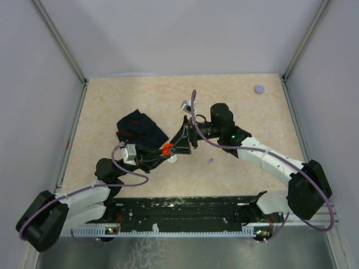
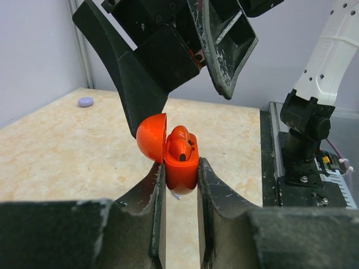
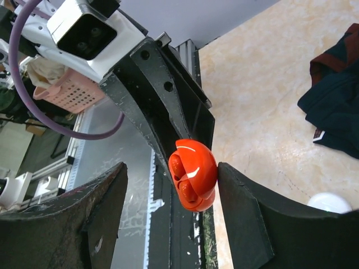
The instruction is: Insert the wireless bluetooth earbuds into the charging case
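Note:
In the left wrist view the small red charging case (image 2: 181,175) is pinched upright by my left gripper. Its rounded lid (image 2: 150,137) stands raised on the left side. Red earbuds (image 2: 180,144) show in the case, seated or nearly so; their exact depth is unclear. Spread wide, my right gripper straddles the case with no earbud between its fingers. Its right-hand finger (image 3: 231,193) meets the lid's outer side, or nearly does, in the right wrist view. The other finger is well apart from the case.
A crumpled dark cloth (image 1: 139,128) lies on the table left of centre. Beneath the grippers is a white round piece (image 3: 330,202). One purple disc (image 1: 258,89) sits at the far right corner. Both arms crowd together over the middle; the back of the table is otherwise bare.

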